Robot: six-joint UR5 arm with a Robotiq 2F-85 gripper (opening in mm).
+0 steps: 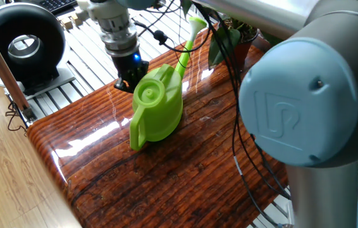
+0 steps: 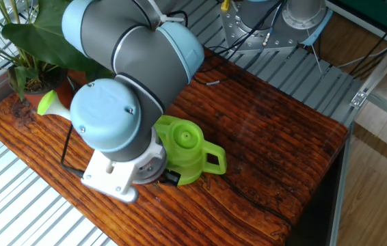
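Note:
A bright green watering can [image 1: 160,104] stands upright on the glossy brown wooden table, its handle toward the front and its long spout reaching back. In the second exterior view, the arm covers much of the can [image 2: 187,147], while the lid, handle and pale spout head stay visible. My black gripper [image 1: 132,83] points down close beside the can's upper body, on its left in the first exterior view. Part of the fingers is hidden behind the can, so their opening and any contact are unclear. Only a dark bit of the gripper [image 2: 169,178] shows from above.
A potted plant [image 2: 43,85] stands at the table's back corner near the spout head. Black cables [image 1: 234,101] hang along the arm. The wooden table [image 1: 185,177] is clear in front of the can. A large black ring-shaped object [image 1: 24,44] stands off the table.

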